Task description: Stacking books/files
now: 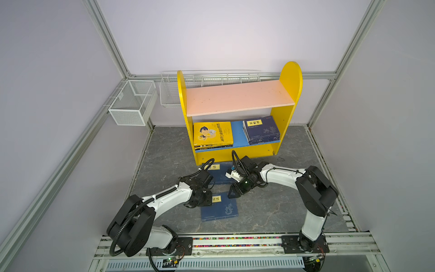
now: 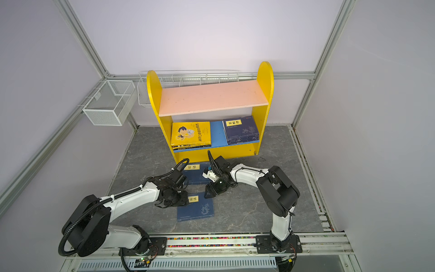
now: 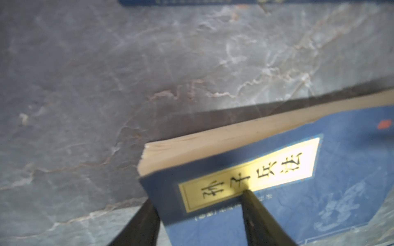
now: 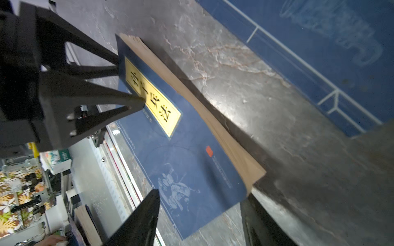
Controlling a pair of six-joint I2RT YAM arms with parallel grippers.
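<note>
A blue book with a yellow title label (image 1: 219, 211) lies near the table's front. My left gripper (image 1: 206, 201) is at its left end, fingers part open; in the left wrist view its blurred fingers (image 3: 266, 223) appear over the label side. At the far right corner of that book is my right gripper (image 1: 233, 192), open, with one finger (image 4: 258, 221) close to the cover's corner. Whether either touches the book I cannot tell. A second blue book (image 1: 219, 176) lies behind, partly covered by the arms.
Behind stands a yellow bookcase; its blue shelf (image 1: 240, 136) carries yellow books (image 1: 213, 133) at left and dark blue books (image 1: 262, 129) at right, with a gap between. The pink top shelf (image 1: 240, 97) is bare. Open table lies on both sides.
</note>
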